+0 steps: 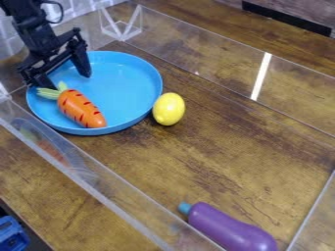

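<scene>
My black gripper [58, 57] is at the upper left, over the back-left edge of the blue plate [120, 88], open, with its fingers spread. A toy carrot [78, 108] with pale green leaves lies on the left part of the plate, just in front of the gripper. A yellow lemon-like object [167, 109] sits on the wooden surface against the plate's right side.
A purple eggplant [229, 227] lies at the lower right. Clear panels [124, 206] border the wooden area, and a blue object [11, 234] is at the lower left edge. The middle and right of the wood are otherwise clear.
</scene>
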